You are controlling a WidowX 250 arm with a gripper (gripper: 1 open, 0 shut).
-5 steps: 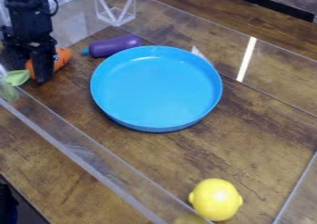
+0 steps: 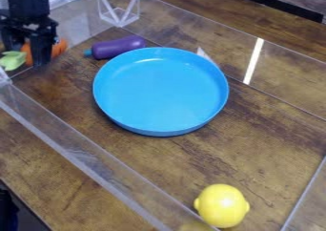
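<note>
My black gripper [image 2: 33, 42] is at the upper left, low over an orange carrot [image 2: 56, 53] with a green top [image 2: 13, 61]. The dark fingers overlap the carrot, and whether they are closed on it is hard to make out. A purple eggplant [image 2: 117, 47] lies to the right of the gripper. A large blue plate [image 2: 160, 92] sits at the centre, and a yellow lemon [image 2: 222, 205] lies at the lower right.
Clear plastic walls [image 2: 90, 158] border the wooden work surface. A small white piece shows behind the plate's right rim. The wooden surface right of the plate is mostly free.
My gripper has shifted slightly up and left, and the carrot's green top appears a little higher than before.
</note>
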